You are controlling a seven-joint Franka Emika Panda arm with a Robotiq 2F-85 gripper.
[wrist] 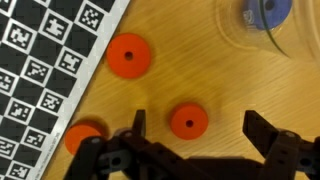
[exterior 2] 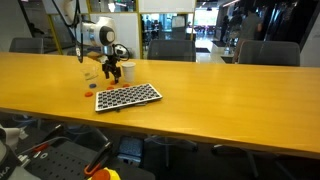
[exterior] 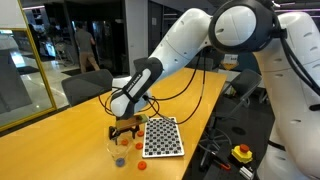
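Below my open gripper, an orange disc [wrist: 189,121] lies on the wooden table between the two fingers in the wrist view, touching neither as far as shows. A second orange disc [wrist: 128,56] is by the checkered board [wrist: 72,63], and a third orange disc [wrist: 84,135] is at the board's edge, lower left. At the upper right stands a clear cup [wrist: 237,25] with a blue disc [wrist: 267,12] seen in or through it. In exterior view 1 the gripper [exterior: 124,130] hangs low over the table, left of the board.
The checkered board [exterior: 162,139] lies flat to the right of the gripper. A white cup [exterior 2: 128,72] stands behind the board in exterior view 2. Much of the table [exterior 2: 220,95] to the right is bare. A red button [exterior: 243,149] sits off the table.
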